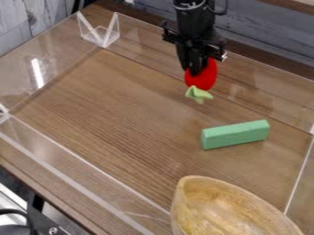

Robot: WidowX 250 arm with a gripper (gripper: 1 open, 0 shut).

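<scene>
The black robot gripper (194, 61) hangs over the upper middle of the wooden table, shut on a red object with a green leafy top (207, 75), which looks like a toy strawberry and is held top-down. The gripper's fingers are partly hidden behind the arm's housing and the object. A green block (233, 134) lies to the lower right, apart from the gripper. A large yellow bowl (210, 207) sits at the bottom right.
A clear plastic holder (101, 27) stands at the back left. The left and centre of the table are bare. A wall edge runs behind the gripper at the back right.
</scene>
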